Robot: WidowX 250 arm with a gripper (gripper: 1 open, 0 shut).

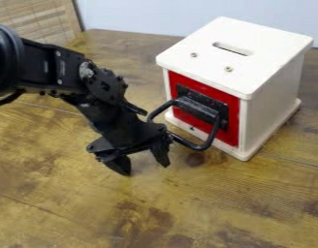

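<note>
A white wooden box (268,97) with a slot and two screws on top stands at the right. Its red front panel (232,138) carries a black plate and a curved black handle (198,145) that juts out toward the left. My black gripper (140,161) hangs low over the wooden table, left of the handle and apart from the box, its fingers spread open and pointing down with nothing visible between them.
The wooden table (239,208) is bare in front of the box and below the gripper. A pale wall is behind, and a lighter slatted panel (32,24) stands at the back left.
</note>
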